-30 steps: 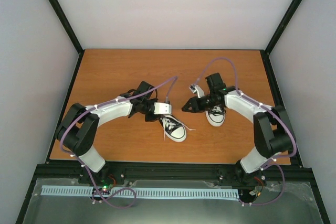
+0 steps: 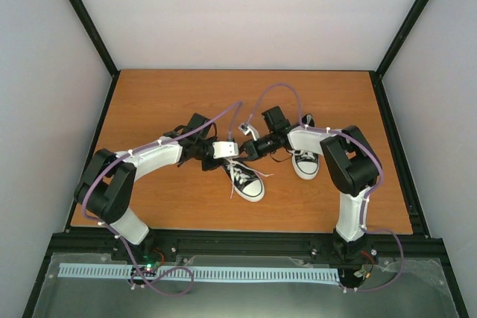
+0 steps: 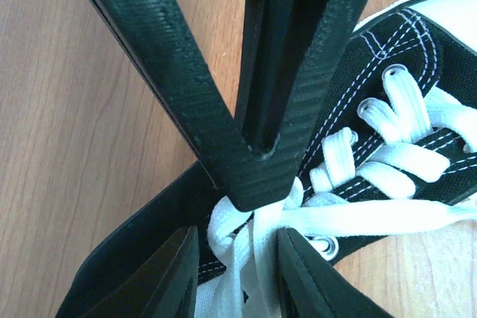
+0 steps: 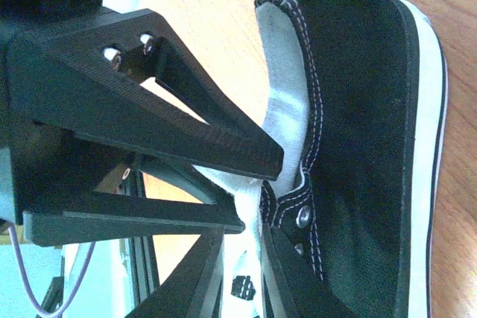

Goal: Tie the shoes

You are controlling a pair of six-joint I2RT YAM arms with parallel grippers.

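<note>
A black-and-white canvas shoe (image 2: 247,184) lies toe toward the front, both grippers meeting over its opening. In the left wrist view, white lace strands (image 3: 373,217) cross the shoe, and a crossed bit of lace runs down between the fingertips of my left gripper, which are parted. The right gripper's fingers (image 3: 216,117) reach in from above that crossing. In the right wrist view, a strand (image 4: 248,200) passes between the parted fingertips of my right gripper; the left gripper's fingers (image 4: 171,128) come in from the left. Neither gripper is visibly clamped on lace.
The other black-and-white shoe (image 2: 306,165) stands to the right, partly under the right arm. Elsewhere the wooden table (image 2: 171,206) is clear, at the front left and along the back.
My right gripper has swung left from beside the other shoe to the left shoe's opening, meeting the left gripper. The left gripper has shifted slightly left.
</note>
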